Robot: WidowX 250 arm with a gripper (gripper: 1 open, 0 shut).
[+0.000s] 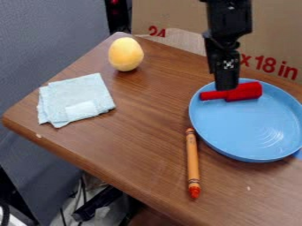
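Note:
My black gripper point(223, 72) points down just over a red cylindrical object point(245, 91) with a thin handle, which lies on the blue plate point(248, 132) at the right. The fingertips are close to the red object or touching it; whether they are shut on it is unclear. An orange crayon point(192, 162) lies just left of the plate. A yellow egg-shaped object point(125, 55) and a folded pale cloth point(74, 99) are on the left of the wooden table.
A cardboard box point(270, 40) stands behind the plate. The middle of the table point(130, 141) is clear. The table's left edge drops to a grey area with cables below.

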